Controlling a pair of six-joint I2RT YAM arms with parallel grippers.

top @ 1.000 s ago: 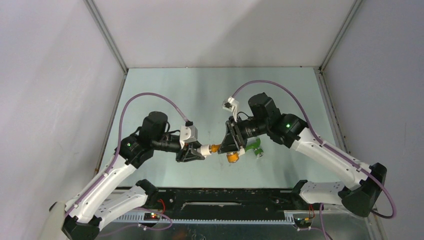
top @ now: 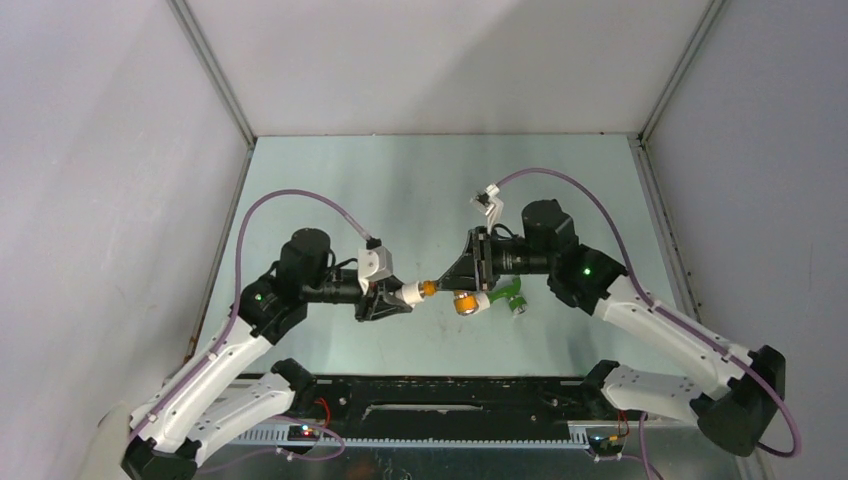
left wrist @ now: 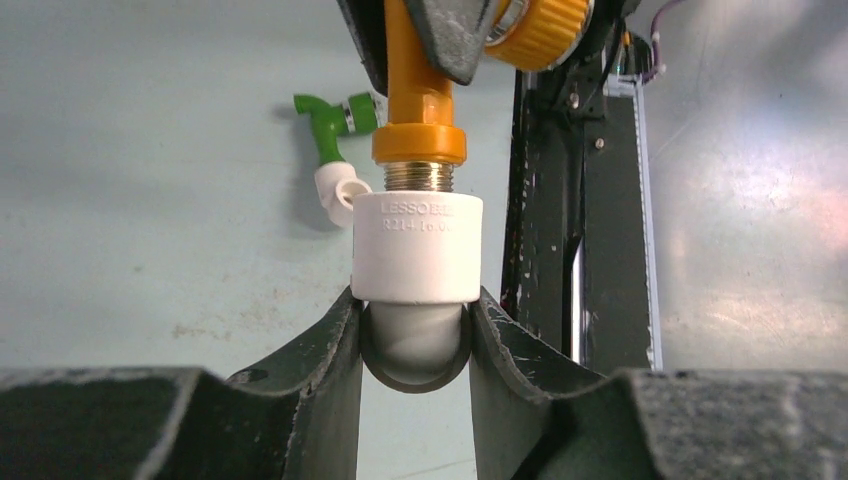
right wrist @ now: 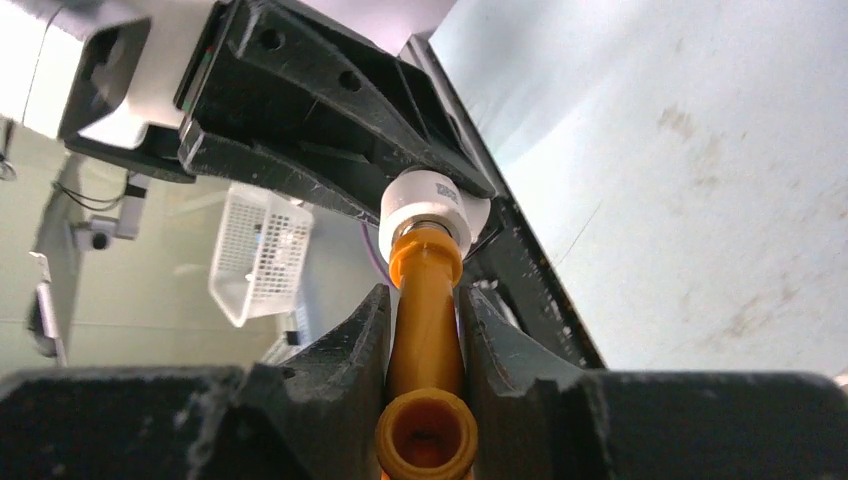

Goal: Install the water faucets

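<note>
A white pipe fitting [left wrist: 416,245] is held in my left gripper [top: 398,298], whose fingers close round it in the left wrist view. A brass-threaded end of the orange faucet [right wrist: 425,330] sits at the fitting's mouth, some thread showing. My right gripper [top: 445,283] is shut on the orange faucet body, facing the left one, the two parts in line. Below and to the right of them on the table lies a green faucet [left wrist: 328,130] with a white piece [left wrist: 335,190] at one end.
The pale table [top: 350,170] is clear at the back and front. Its dark front rail [top: 450,390] runs below the arms. Walls stand on both sides and behind. A white basket [right wrist: 255,250] is outside the work area.
The right arm's elbow and wrist have shifted right, its gripper still at the orange faucet. The left arm is nearly unmoved.
</note>
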